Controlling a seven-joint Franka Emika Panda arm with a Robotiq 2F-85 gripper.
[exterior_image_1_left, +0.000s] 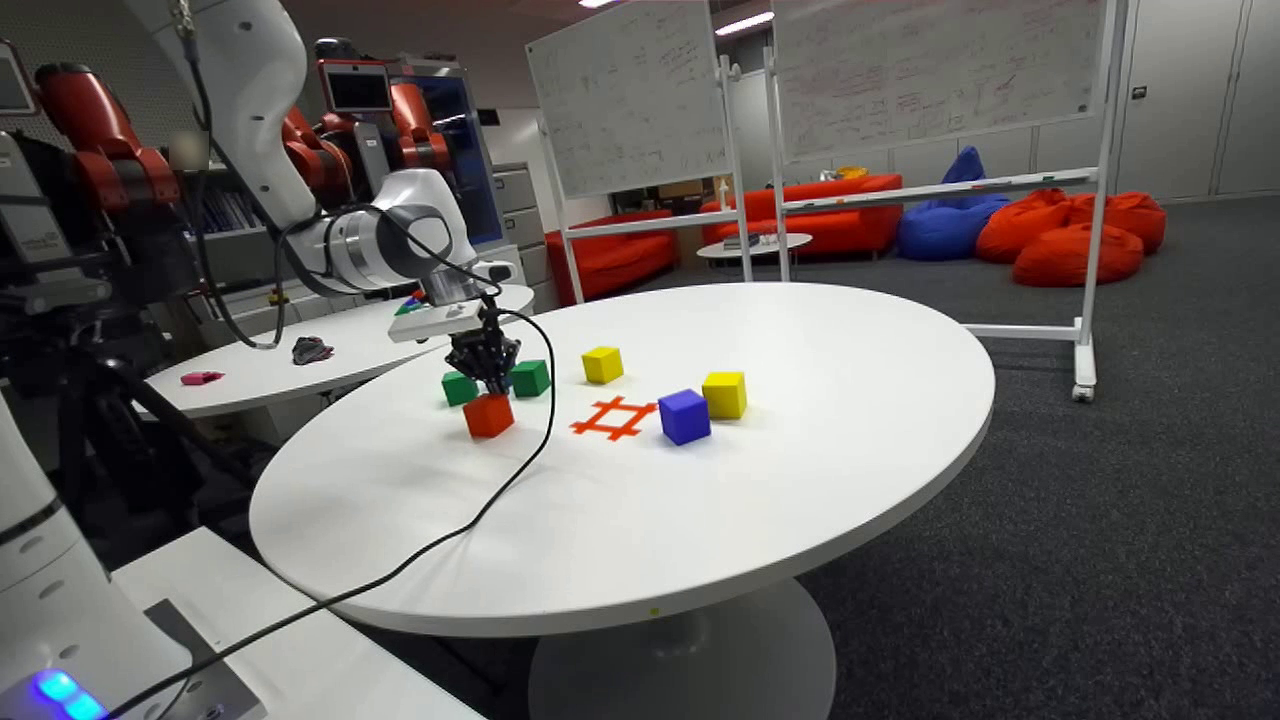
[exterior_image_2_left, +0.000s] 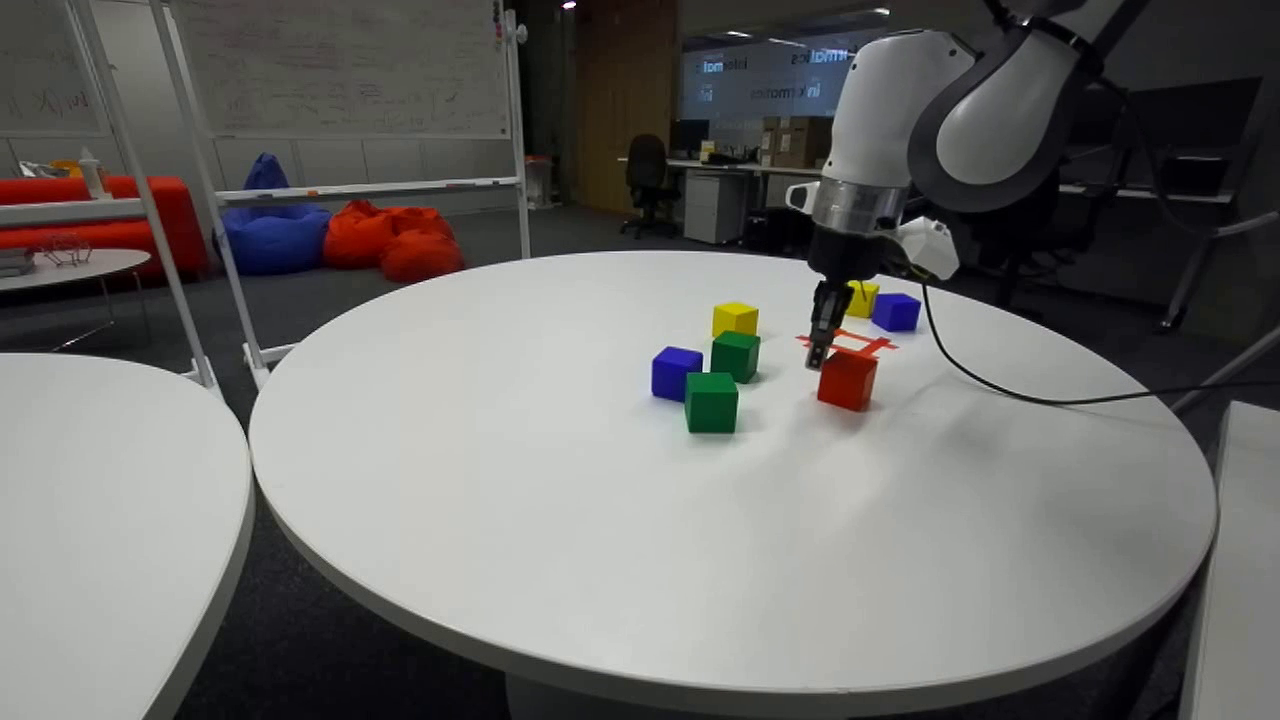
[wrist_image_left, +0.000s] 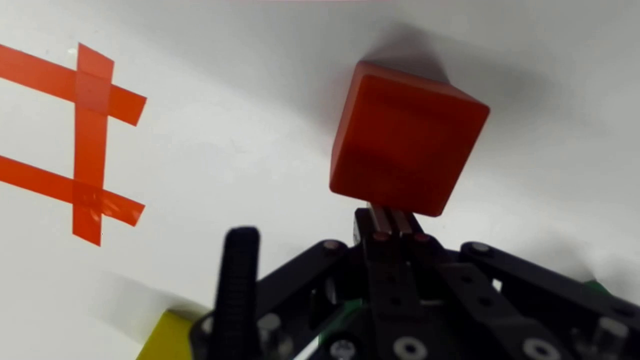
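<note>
A red cube (wrist_image_left: 408, 147) rests on the white table, tilted in the wrist view, at the tips of my gripper. The fingers are shut together with nothing between them, and their tips meet or nearly meet the cube's near side. From exterior view 1, the red cube (exterior_image_1_left: 488, 415) stands in front of the gripper (exterior_image_1_left: 498, 382). Exterior view 2 shows the gripper (exterior_image_2_left: 817, 360) low over the table just beside the red cube (exterior_image_2_left: 847, 380). An outline of red tape (exterior_image_1_left: 615, 418) marks the table nearby, with its middle bare.
Two green cubes (exterior_image_2_left: 711, 402) and a blue cube (exterior_image_2_left: 677, 373) cluster behind the gripper, near a yellow cube (exterior_image_1_left: 602, 365). Past the tape stand another blue cube (exterior_image_1_left: 684, 416) and yellow cube (exterior_image_1_left: 725, 395). A black cable (exterior_image_1_left: 480, 510) hangs across the table's front.
</note>
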